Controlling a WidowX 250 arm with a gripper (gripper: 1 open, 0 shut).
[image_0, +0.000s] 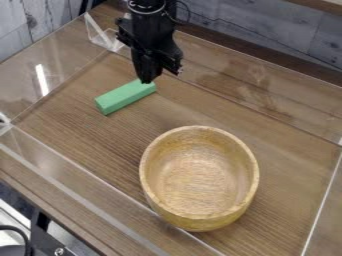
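Observation:
A black robot gripper (156, 70) hangs from the top centre over the wooden board, just above and to the right of a green rectangular block (126, 97). Its narrow tip looks shut, with nothing visible between the fingers. The block lies flat on the board at a slant. A large pale, empty bowl (199, 176) stands in the lower right.
The wooden board (281, 100) is clear on the right and at the lower left. Its edges have walls at the top right and top left. Clear plastic sits at the left edge, and dark cables are in the bottom left corner.

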